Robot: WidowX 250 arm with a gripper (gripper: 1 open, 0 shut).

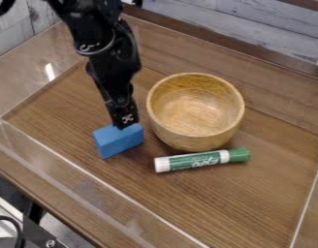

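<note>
My black gripper [119, 116] is lowered over a blue block [119, 141] at the lower left of the wooden table, open, its fingertips at or just above the block's top. To the right stands a large tan bowl [194, 107], empty. A green marker-like stick [198, 161] with one white end lies below the bowl.
The wooden table [239, 208] is clear in the front right and along the back. A pale edge runs along the left side, with a dark cable at the lower left corner.
</note>
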